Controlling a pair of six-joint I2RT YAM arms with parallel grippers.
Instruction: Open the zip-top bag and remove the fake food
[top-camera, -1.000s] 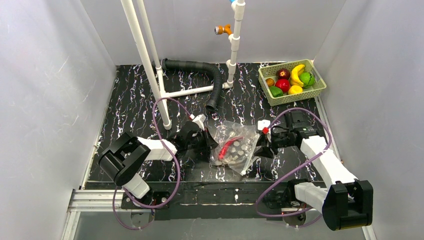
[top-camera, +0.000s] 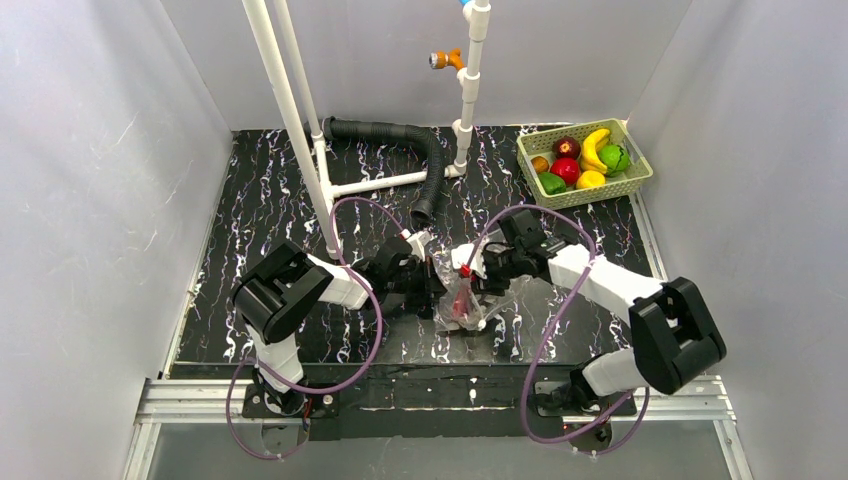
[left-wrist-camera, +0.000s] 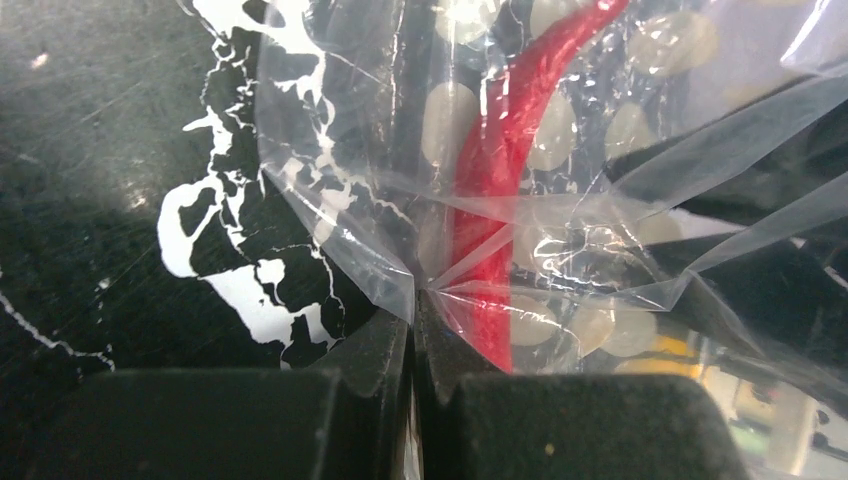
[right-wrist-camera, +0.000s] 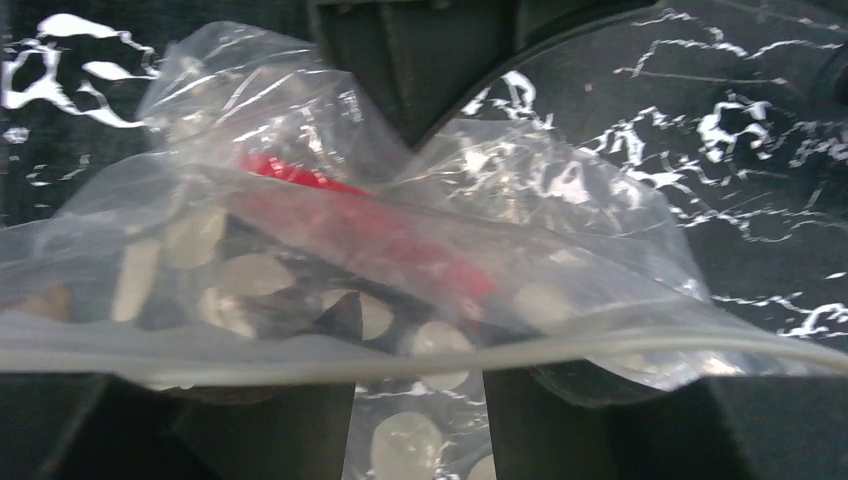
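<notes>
A clear zip top bag (top-camera: 450, 318) lies crumpled on the dark marbled table between my two grippers. Inside it are a long red piece of fake food, like a chili pepper (left-wrist-camera: 492, 165), and several pale round slices (right-wrist-camera: 440, 340). My left gripper is shut, with the bag's thin film pinched at its fingertips. My right gripper is part open at the other side, its fingers (right-wrist-camera: 560, 420) apart beneath the bag's zip edge (right-wrist-camera: 430, 362). Plastic and slices show in the gap, but no firm hold on them.
A pale green basket (top-camera: 572, 201) of fake fruit and vegetables stands at the back right. White pipes (top-camera: 380, 184) and a black ribbed hose (top-camera: 380, 130) occupy the back left and middle. Bare table (top-camera: 240, 215) lies at the left.
My right gripper has moved left over the bag, pushing its zip side inward and crumpling it. The left gripper has shifted slightly right. The red piece is now more covered.
</notes>
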